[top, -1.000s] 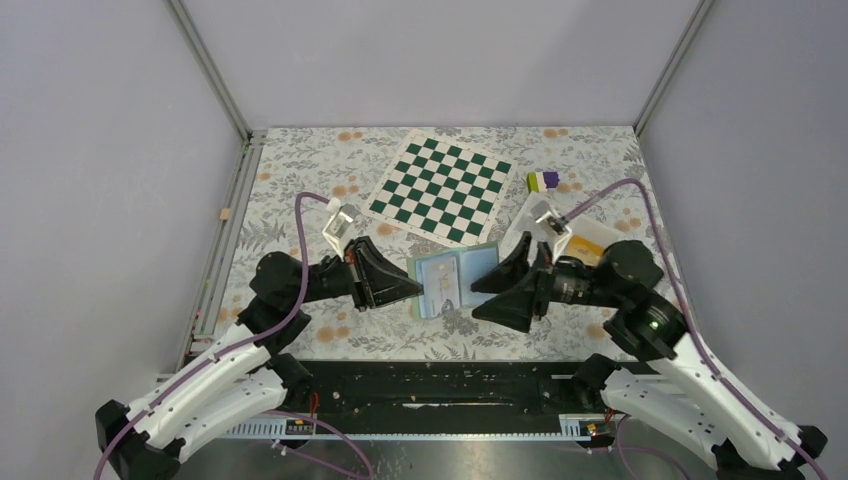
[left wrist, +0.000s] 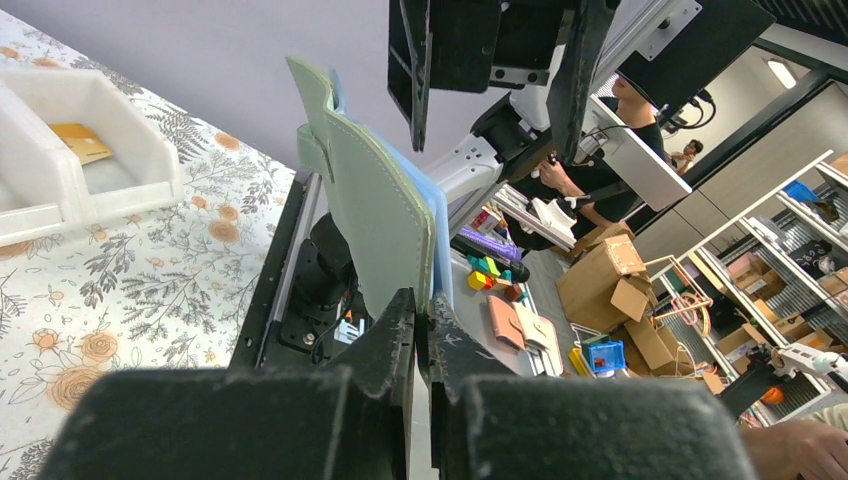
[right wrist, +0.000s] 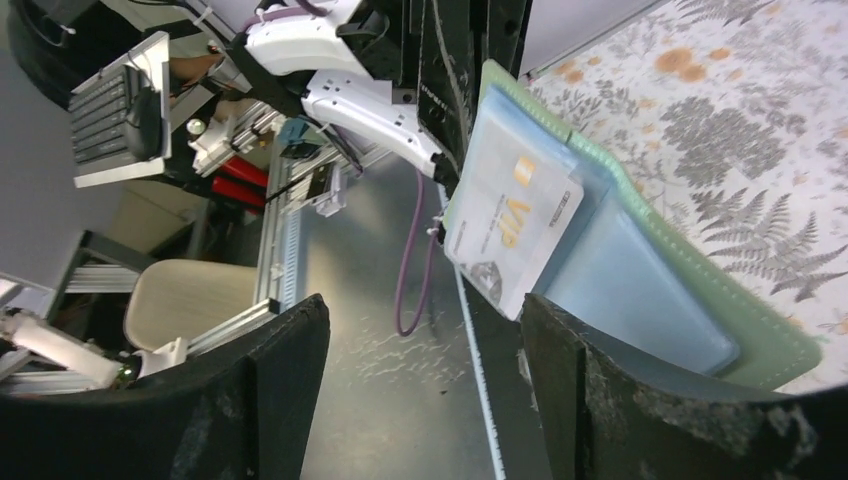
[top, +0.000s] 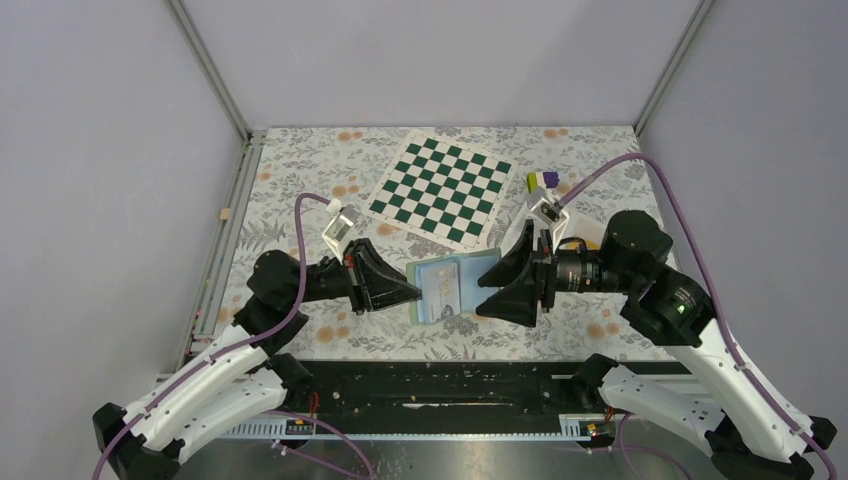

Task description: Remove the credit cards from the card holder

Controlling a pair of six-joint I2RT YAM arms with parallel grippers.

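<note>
Held up over the table is an open green card holder with blue inner sleeves. My left gripper is shut on its left edge; in the left wrist view the fingertips pinch that edge. A whitish card with gold lettering sits in a sleeve, part of it showing in the right wrist view. My right gripper stands open at the holder's right side. In the top view the holder's right edge shows between its fingers, and the card is beyond them.
A white tray with a yellow card inside stands on the table, partly behind my right arm in the top view. Further back lie a checkered board and a small coloured block.
My right gripper drew back slightly to the right beside the holder. The left gripper and the holder have hardly moved.
</note>
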